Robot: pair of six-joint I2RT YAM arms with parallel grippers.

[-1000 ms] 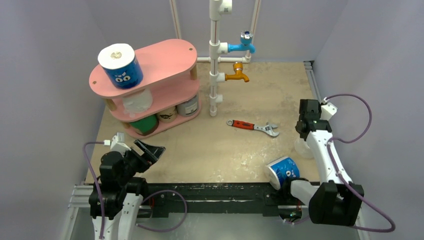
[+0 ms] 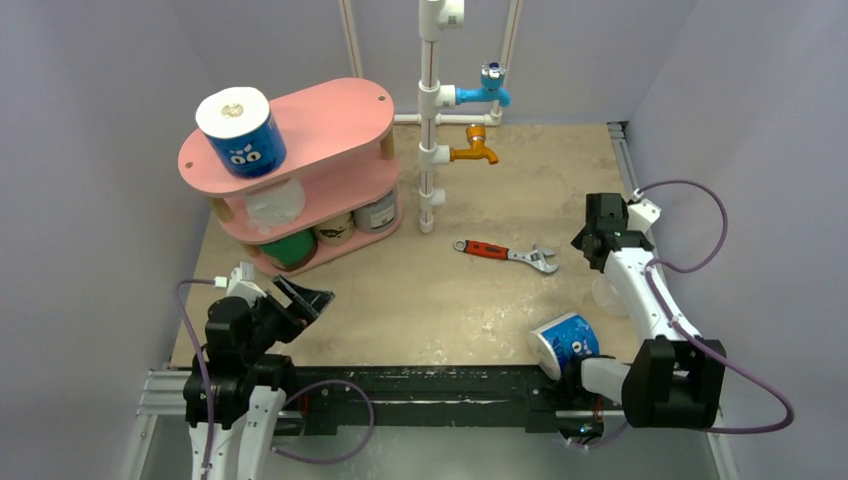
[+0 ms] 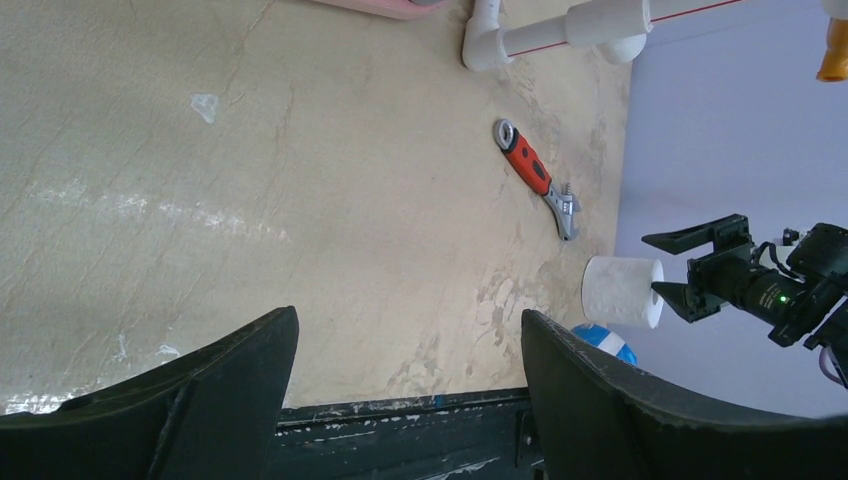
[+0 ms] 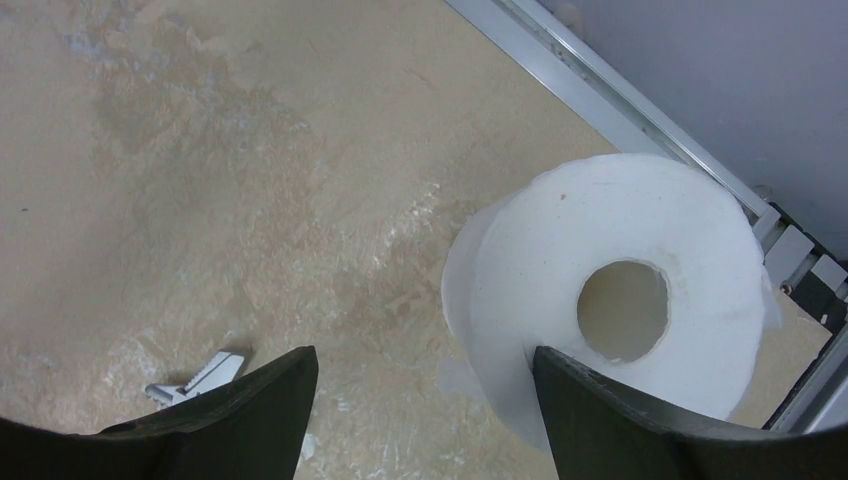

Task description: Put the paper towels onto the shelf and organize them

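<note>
My right gripper (image 2: 600,240) is open above an upright white paper roll (image 4: 700,240) at the table's right edge, one finger at the roll's rim. My left gripper (image 2: 305,300) hangs open over the front left, nothing between its fingers. A blue-wrapped roll (image 2: 568,340) lies on its side at the front right. The pink shelf (image 2: 330,110) at back left holds a blue roll (image 2: 245,140) on top, a white bagged item (image 2: 275,205) in the middle and several cans or rolls below.
A red-handled wrench (image 2: 485,249) lies mid-table. A white pipe stand (image 2: 430,180) with blue and orange taps rises beside the shelf. The front middle of the table (image 2: 420,320) is clear.
The right gripper has shifted left over the white roll, after a brief move to the right. My left gripper has moved very slightly right.
</note>
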